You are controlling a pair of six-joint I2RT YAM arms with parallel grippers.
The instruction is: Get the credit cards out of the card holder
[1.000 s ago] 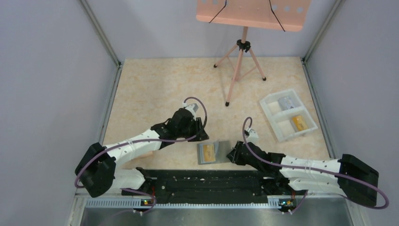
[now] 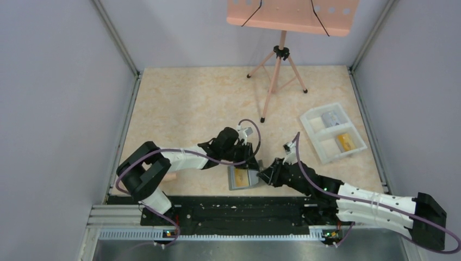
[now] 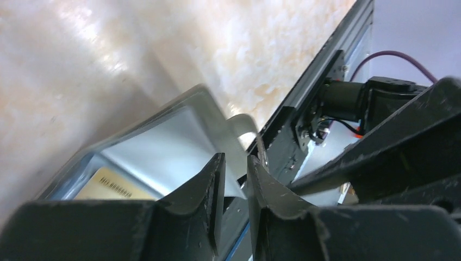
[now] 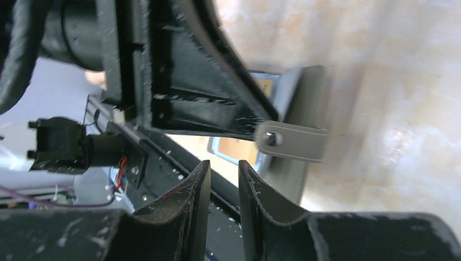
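The grey card holder (image 2: pixel 235 185) lies opened near the table's front edge, with a yellow card (image 2: pixel 240 178) in its left side. Its cover (image 4: pixel 310 92) stands tilted, and a snap tab (image 4: pixel 296 141) sticks out from the cover's edge. My left gripper (image 2: pixel 255 167) is above the cover, its tip close to the tab in the right wrist view. Just to the right, my right gripper (image 2: pixel 262 177) points at the cover's outer edge. Both fingers are parted by a narrow gap; neither visibly holds anything. In the left wrist view a whitish pocket (image 3: pixel 168 147) shows beside the yellow card.
A white two-part tray (image 2: pixel 321 148) stands at the right, with a pale card (image 2: pixel 330 118) and a yellow card (image 2: pixel 346 142) inside. A tripod (image 2: pixel 276 76) occupies the back. The table's left and middle are clear except for a peach-coloured object near the left front edge. The two grippers are very close together.
My left gripper has travelled right and toward the front, from above the holder's left side to its cover. The right gripper has shifted slightly left, and the cover now looks more tilted.
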